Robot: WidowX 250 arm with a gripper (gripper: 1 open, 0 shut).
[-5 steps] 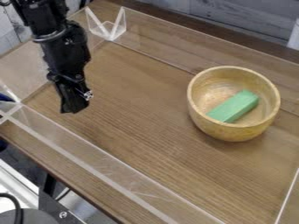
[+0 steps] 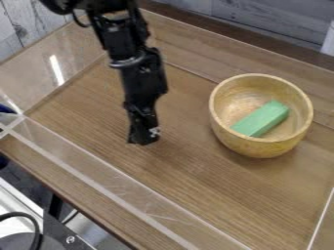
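My black gripper [image 2: 144, 132] hangs low over the wooden table, left of a round tan bowl [image 2: 248, 146] and apart from it; it looks shut, with nothing visible between its fingers. Inside the bowl lies a green block [image 2: 263, 118], long and rectangular, tilted diagonally.
The wooden tabletop [image 2: 209, 205] is bare in front of the bowl and around my gripper. Clear plastic edging runs along the left side, with a dark cable at the lower left corner beyond the table.
My arm and gripper have moved right across the table from the left side, closer to the bowl. The bowl and the green block have not moved.
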